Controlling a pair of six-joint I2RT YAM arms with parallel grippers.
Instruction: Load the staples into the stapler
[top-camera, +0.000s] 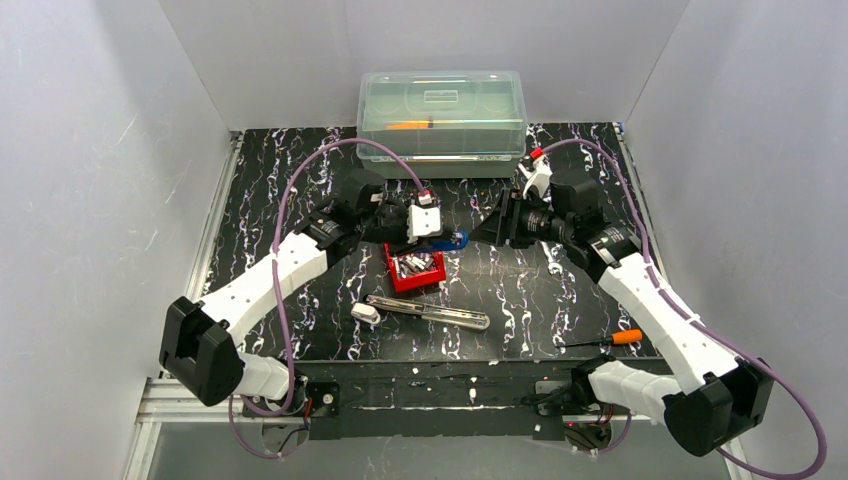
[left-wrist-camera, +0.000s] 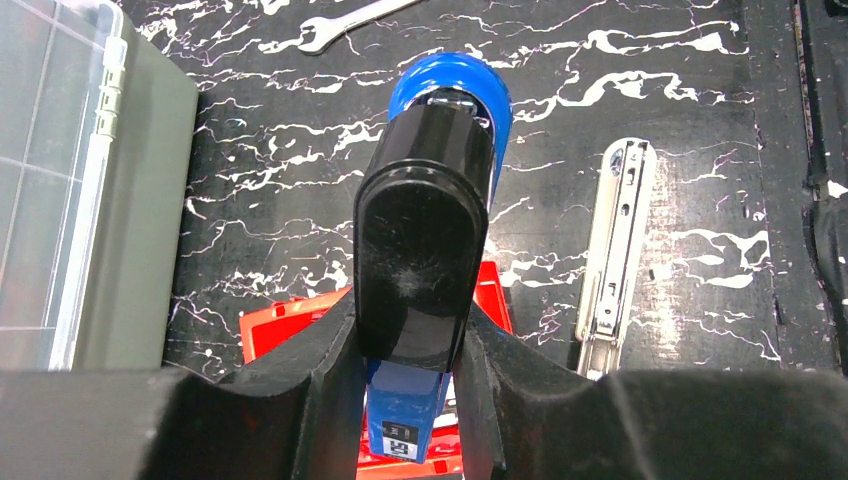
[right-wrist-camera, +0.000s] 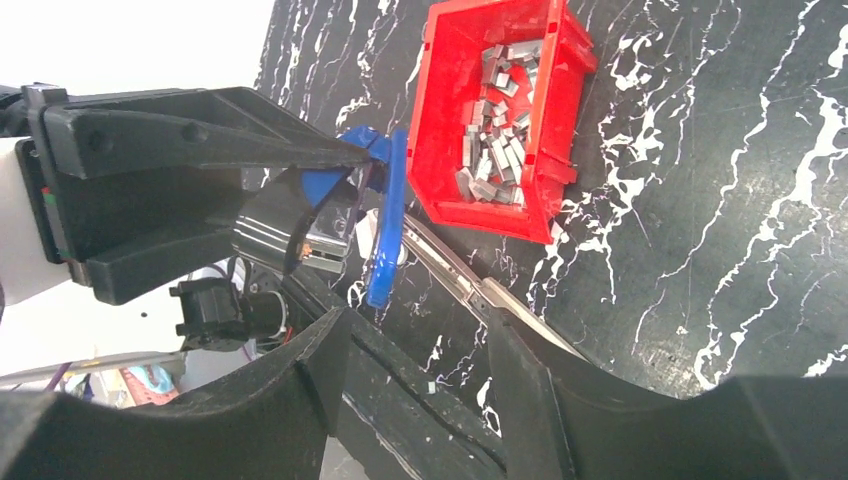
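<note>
A blue-and-black stapler (left-wrist-camera: 420, 240) is gripped between the fingers of my left gripper, raised over the table; its blue end (top-camera: 459, 240) points towards the right arm. From the right wrist view, the stapler's long blue part (right-wrist-camera: 389, 225) and its dark body with a metal end show side-on. Facing that end, my right gripper is part open, its fingers apart with nothing between them. Below the left gripper stands a red bin (right-wrist-camera: 566, 110) with many small silver staple pieces (right-wrist-camera: 500, 150). Whether the stapler's staple channel is empty is unclear.
A silver, knife-like tool (top-camera: 455, 316) lies in front of the bin beside a small white object (top-camera: 366, 313). An orange-handled screwdriver (top-camera: 625, 337) is at front right. A lidded clear box (top-camera: 440, 110) fills the back. A wrench lies on the table below the right gripper.
</note>
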